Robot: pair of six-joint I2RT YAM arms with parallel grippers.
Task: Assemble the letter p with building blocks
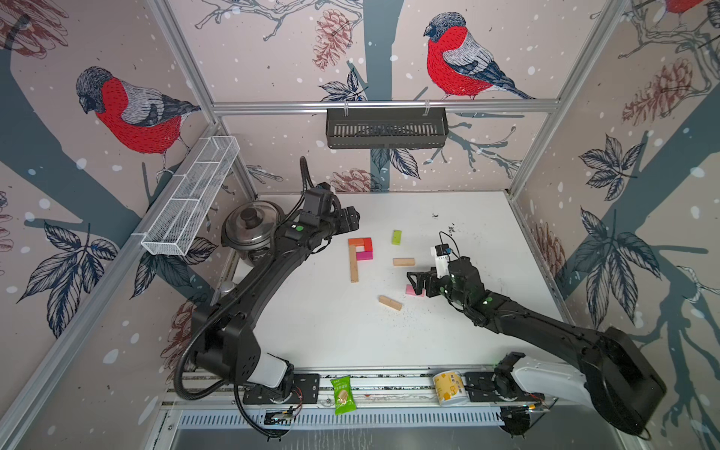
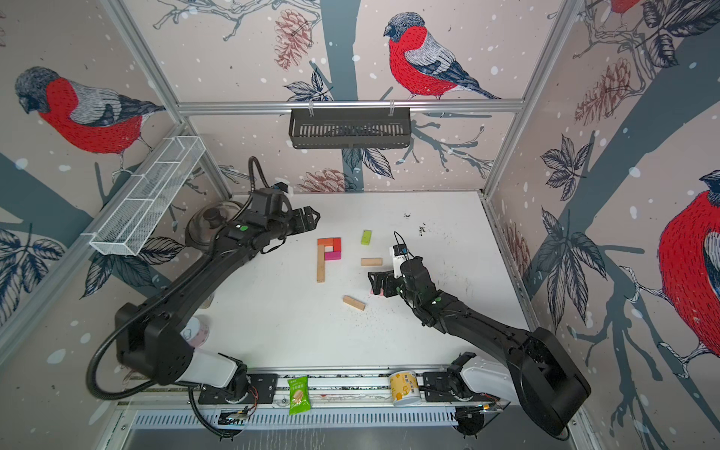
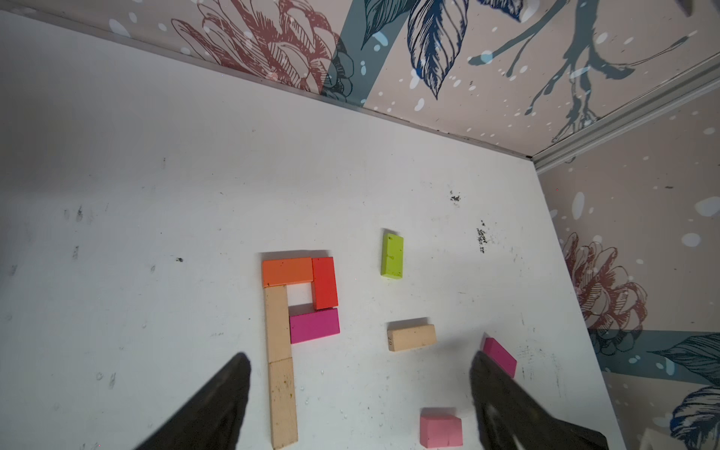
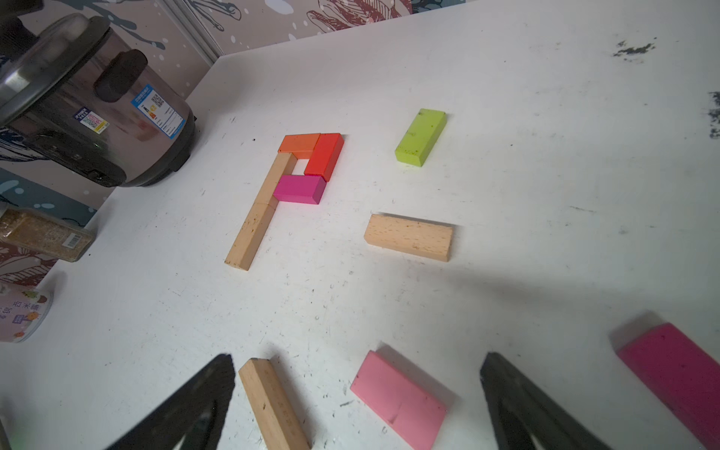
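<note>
Two end-to-end wooden blocks [image 3: 281, 397] form a stem, topped by an orange block [image 3: 287, 271], a red block [image 3: 324, 282] and a magenta block [image 3: 314, 325] around a small gap. Separate on the table lie a green block [image 3: 392, 255], wooden blocks [image 4: 407, 237], a pink block [image 4: 399, 399] and another magenta block [image 4: 667, 375]. My left gripper [image 1: 347, 218] hangs above and behind the stem, fingers apart, nothing between them. My right gripper [image 1: 417, 282] stands open over the pink block.
A pot [image 1: 252, 225] and jars stand along the left edge. A black basket [image 1: 386, 138] and white wire shelf [image 1: 190, 196] hang on the walls. The back right and front middle of the table are mostly clear.
</note>
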